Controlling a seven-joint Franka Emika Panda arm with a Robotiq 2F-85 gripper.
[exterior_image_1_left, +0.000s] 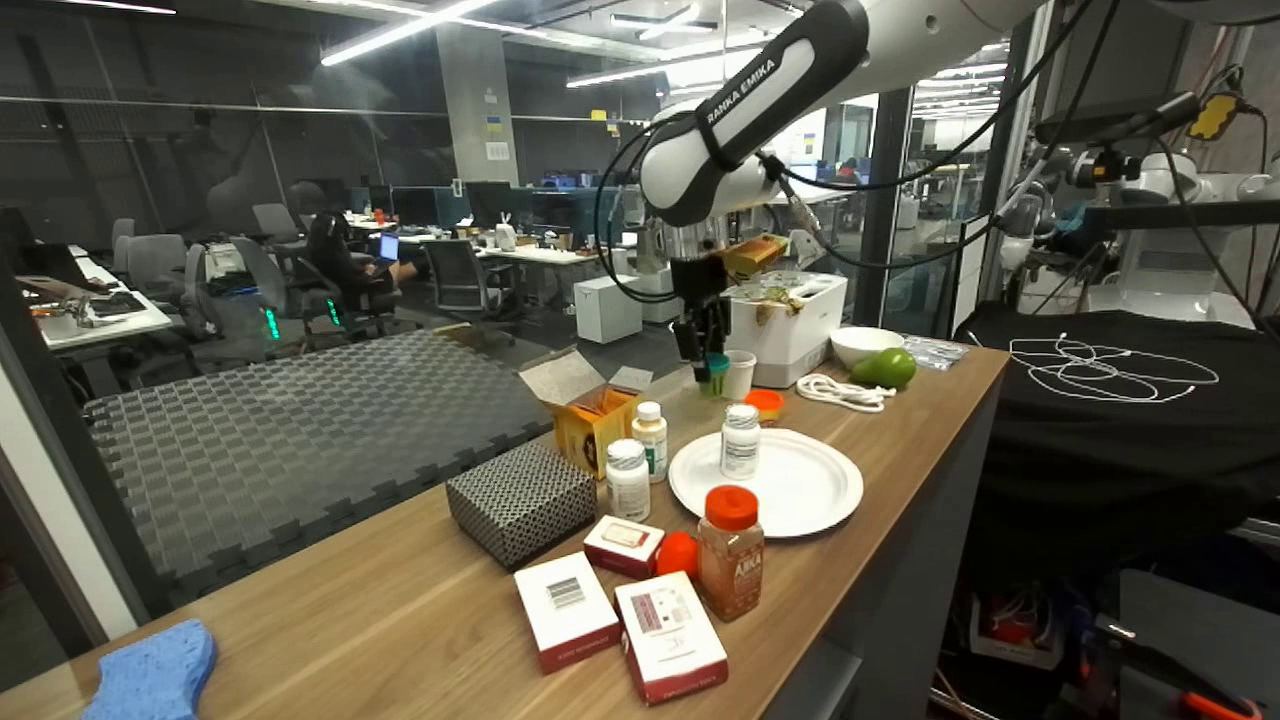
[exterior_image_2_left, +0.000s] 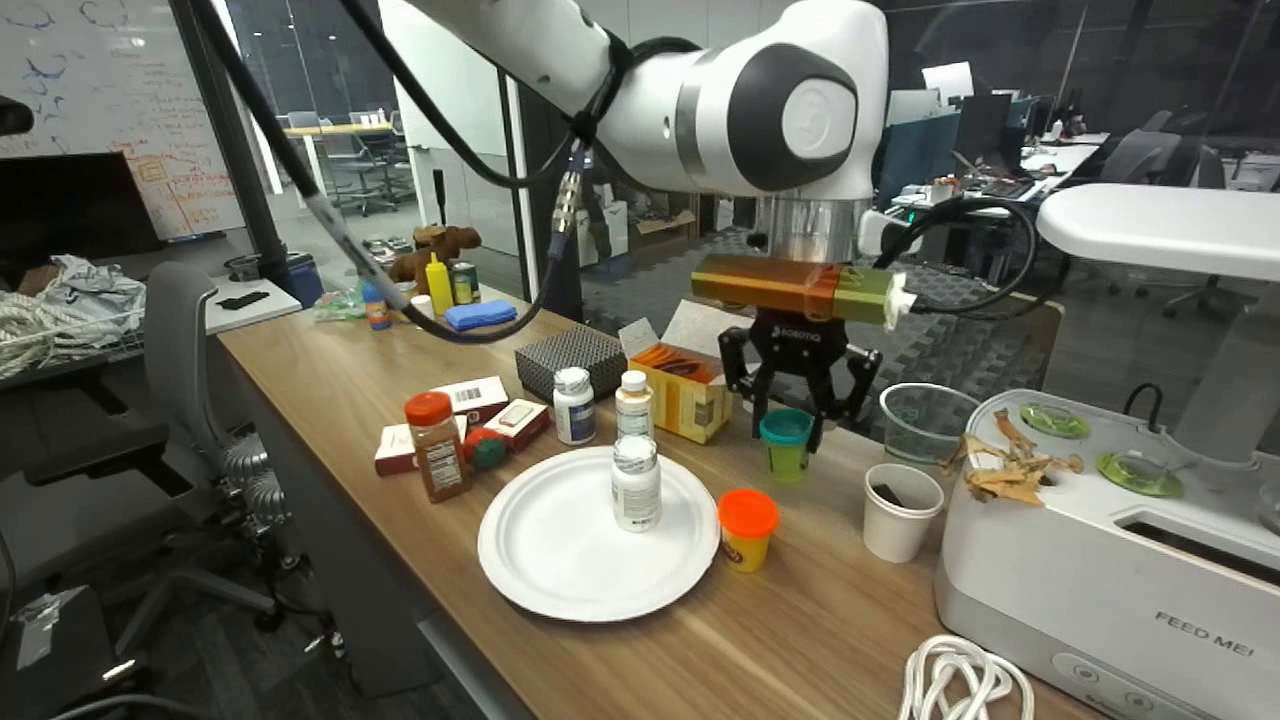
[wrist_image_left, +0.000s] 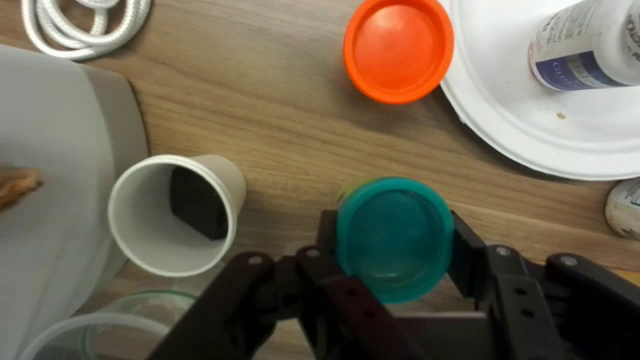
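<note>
My gripper (exterior_image_2_left: 788, 434) is shut on a small green tub with a teal lid (wrist_image_left: 396, 240), one finger on each side of the lid. In exterior view 2 the green tub (exterior_image_2_left: 786, 462) appears to hang a little above the table behind the orange-lidded tub (exterior_image_2_left: 746, 528). Exterior view 1 shows my gripper (exterior_image_1_left: 705, 366) with the tub (exterior_image_1_left: 716, 377) beside the white paper cup (exterior_image_1_left: 739, 376). From above, the paper cup (wrist_image_left: 174, 216) lies left of the held tub, with a dark object inside it.
A white plate (exterior_image_2_left: 540, 564) bearing a white bottle (exterior_image_2_left: 636, 484) is close by. The yellow box (exterior_image_2_left: 690, 402), a clear cup (exterior_image_2_left: 924, 420) and the white appliance (exterior_image_2_left: 1080, 576) surround the gripper. White cord (exterior_image_2_left: 960, 678) lies at the front right; bare wood shows in front.
</note>
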